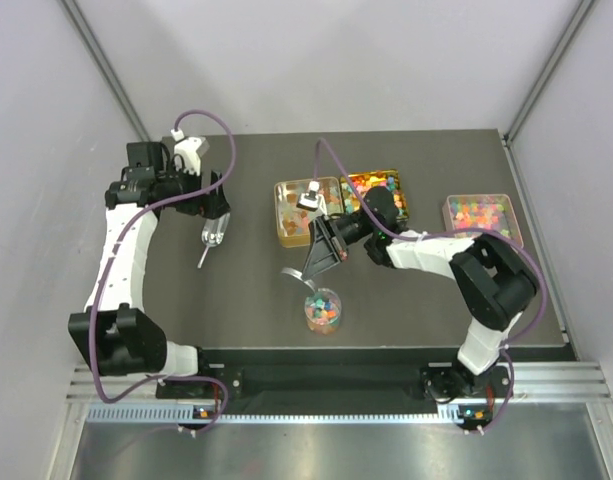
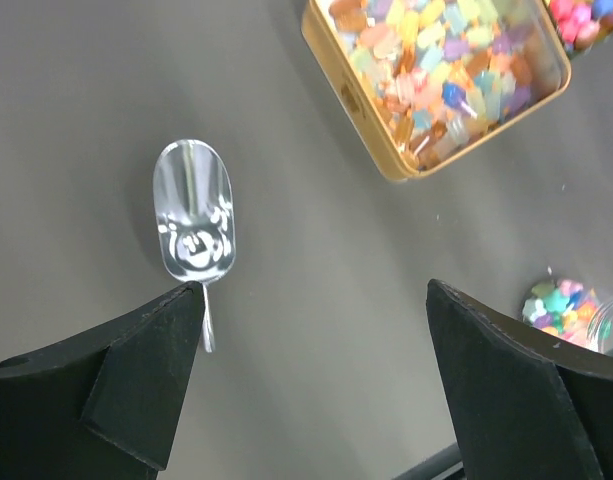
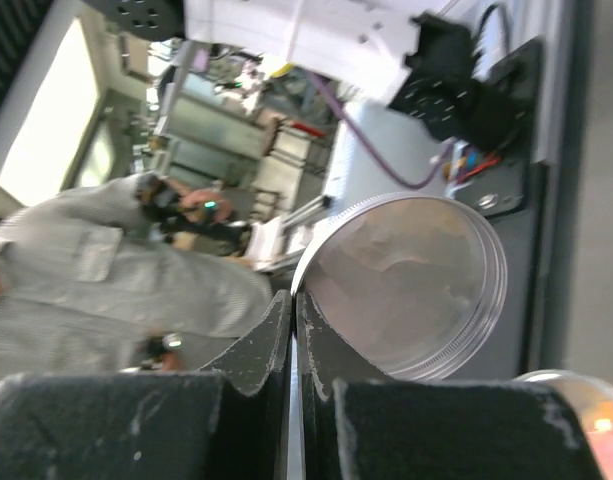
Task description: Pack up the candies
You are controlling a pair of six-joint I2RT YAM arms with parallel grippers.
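My right gripper [image 1: 322, 250] is shut on the rim of a silver metal lid [image 3: 406, 290], held just above and left of a clear jar of mixed candies [image 1: 322, 312]. My left gripper [image 1: 214, 200] stands open above a metal scoop [image 2: 194, 210] lying on the grey table, nothing between its fingers. Behind the right gripper are two square tins of candies, a gold one [image 1: 291, 230] and a brighter one [image 1: 391, 180], partly hidden by the arm.
A pink-rimmed box of candies [image 1: 483, 225] stands at the right. The table around the scoop and between it and the jar is clear.
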